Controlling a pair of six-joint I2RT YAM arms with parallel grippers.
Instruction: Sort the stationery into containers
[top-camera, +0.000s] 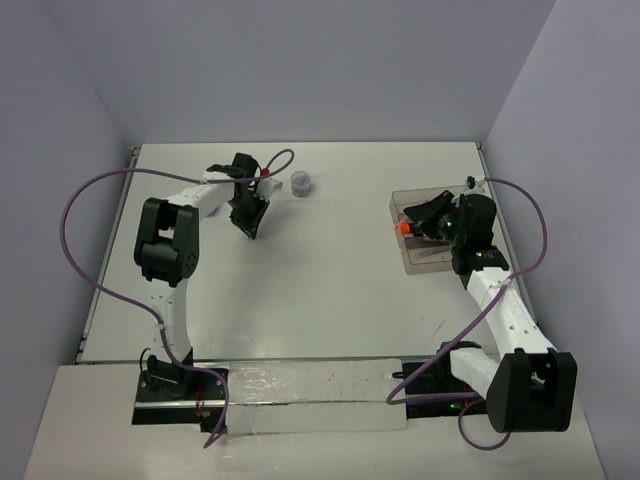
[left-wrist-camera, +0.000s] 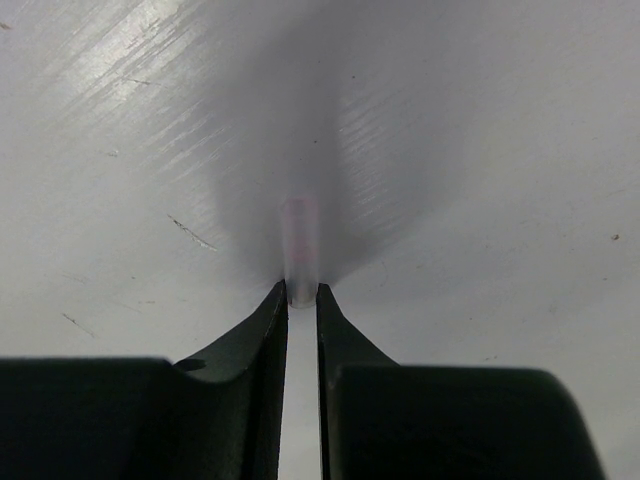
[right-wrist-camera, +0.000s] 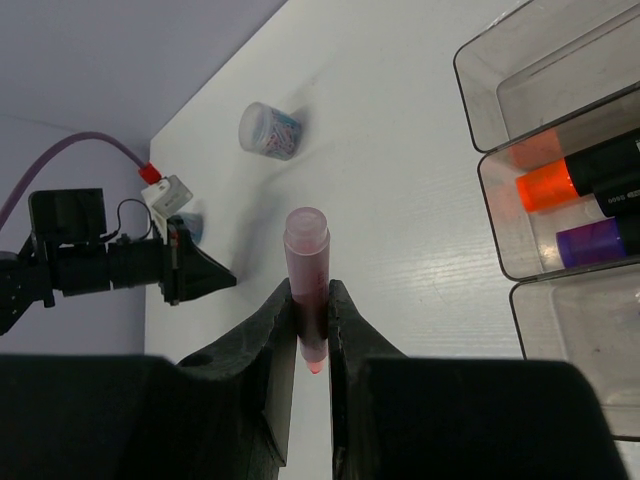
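In the left wrist view, my left gripper is shut on the near end of a small translucent, faintly pink stick (left-wrist-camera: 300, 240), low over the white table. In the top view this gripper (top-camera: 252, 236) points down at the table's left side. A pink translucent tube (right-wrist-camera: 307, 250) stands between the fingers of my right gripper, which is shut on it. The sectioned clear container (right-wrist-camera: 490, 215) is beside it; its middle compartment holds an orange-capped marker (right-wrist-camera: 548, 186) and a purple-capped one (right-wrist-camera: 590, 243). From above, the right arm covers part of that container (top-camera: 397, 205).
A clear lidded jar (top-camera: 301, 184) with small coloured pieces inside stands toward the back. Another jar (right-wrist-camera: 190, 226) is partly hidden behind the left gripper. The table's middle (top-camera: 310, 280) is clear. Purple cables loop around both arms.
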